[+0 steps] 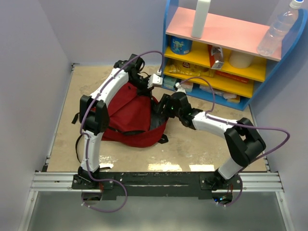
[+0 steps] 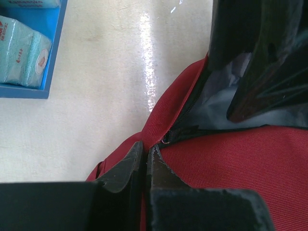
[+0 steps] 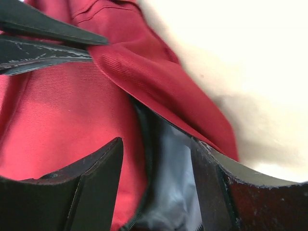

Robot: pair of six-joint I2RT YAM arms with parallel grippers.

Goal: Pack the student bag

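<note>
A red bag (image 1: 130, 115) with a dark grey lining (image 3: 171, 173) lies on the floor, its opening toward the right. My left gripper is shut on the bag's red rim at the upper part of the opening. Just right of it, my right gripper stands open over the opening and lining, with nothing seen between its fingers. In the left wrist view its dark fingers (image 2: 255, 86) reach into the upper right.
A blue shelf unit (image 1: 293, 33) with yellow shelves holding bottles, packets and tins stands at the back right. Blue-wrapped packs (image 2: 33, 62) lie on its bottom shelf. The floor at the front right is clear.
</note>
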